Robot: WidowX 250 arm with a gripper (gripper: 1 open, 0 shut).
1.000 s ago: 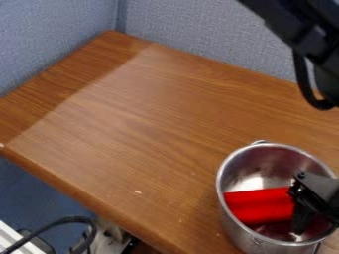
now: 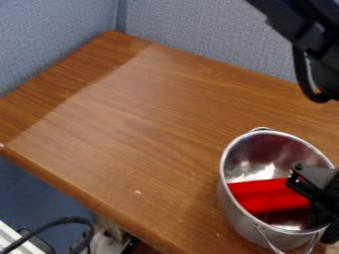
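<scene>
A steel pot point(image 2: 243, 156) with a wire handle stands at the lower right of the wooden table. Inside it lies a red cylindrical object point(image 2: 265, 195). My black gripper point(image 2: 307, 185) reaches in from the right edge over the pot's right side, beside the red object's right end. Its fingertips are dark and partly hidden, so whether it is open or shut is unclear.
The wooden table point(image 2: 133, 119) is clear to the left and behind the pot. Grey fabric panels border it at the back and left. A black cable and white item lie off the table at the lower left.
The pot has shifted slightly with the red object in it, and my gripper has moved a little at the pot's right side.
</scene>
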